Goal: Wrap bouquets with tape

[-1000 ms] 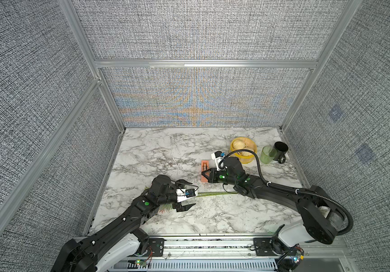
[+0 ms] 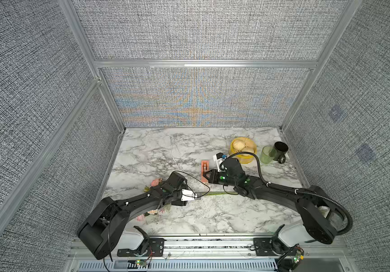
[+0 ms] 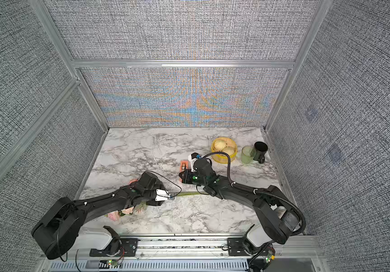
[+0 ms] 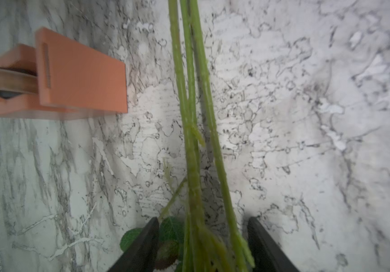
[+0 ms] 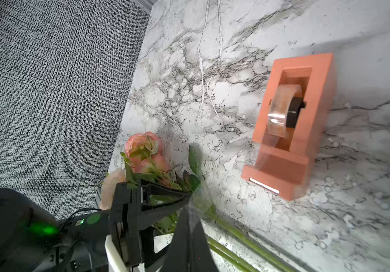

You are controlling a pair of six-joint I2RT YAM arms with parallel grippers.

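Green stems of the bouquet lie across the marble table and pass between the spread fingers of my left gripper, which stands open around them. Pink blooms and leaves lie at the far side of that gripper in the right wrist view. My right gripper is shut, with a clear strip of tape showing at its fingertips. An orange tape dispenser, its clear roll inside, sits on the table behind the stems and close to the right gripper.
A yellow basket with round pale items, a green cup and a black mug stand at the back right. Table surface at the back left and in front of the stems is clear.
The left arm has swung and turned its wrist, and its fingers have narrowed around the stems at the flower end. My right arm has stayed nearly still beside the dispenser.
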